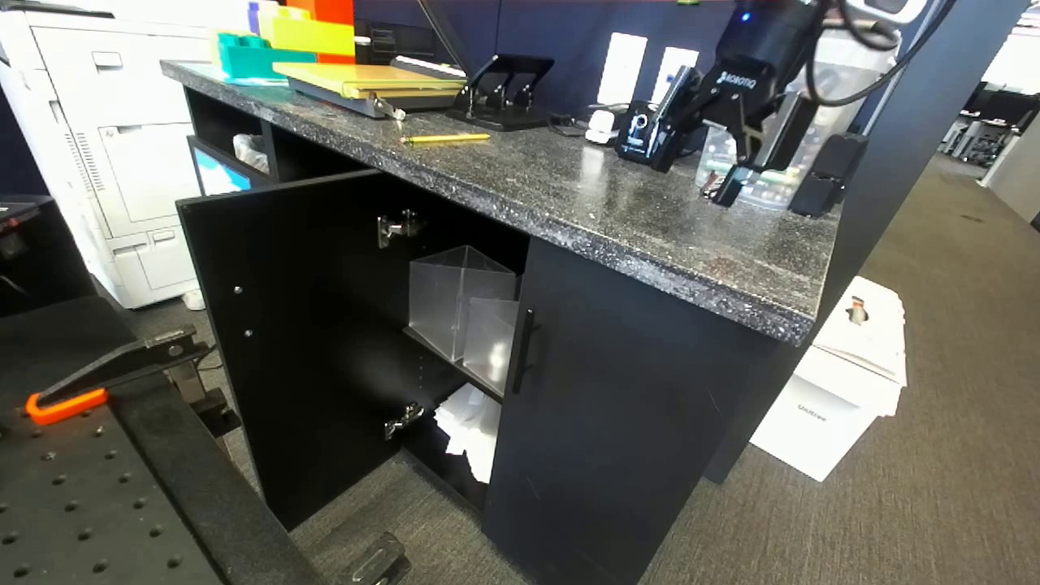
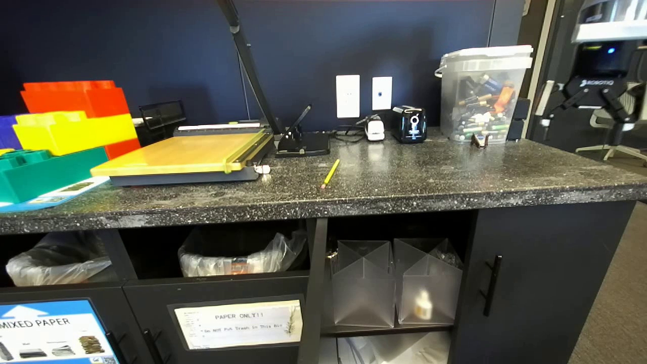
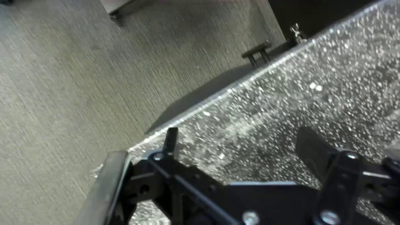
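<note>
My gripper (image 1: pixel 694 174) hangs over the right end of the speckled counter (image 1: pixel 624 219), its fingers spread wide. In exterior view 2 the gripper (image 2: pixel 586 124) appears to the right of the clear bucket (image 2: pixel 485 91). Only bare counter and its edge show beneath the gripper in the wrist view; nothing lies between the fingers. A small staple remover (image 2: pixel 479 140) sits in front of the bucket. The yellow pencil (image 2: pixel 330 173) lies near the counter's middle. Below, one cupboard door (image 1: pixel 292 331) stands open on clear bins (image 2: pixel 364 285).
A paper cutter (image 2: pixel 188 154), a black stand (image 2: pixel 303 144), a white device (image 2: pixel 374 127) and a black pencil sharpener (image 2: pixel 410 124) occupy the counter's back and left. Big toy bricks (image 2: pixel 76 127) sit far left. The front right of the counter is clear.
</note>
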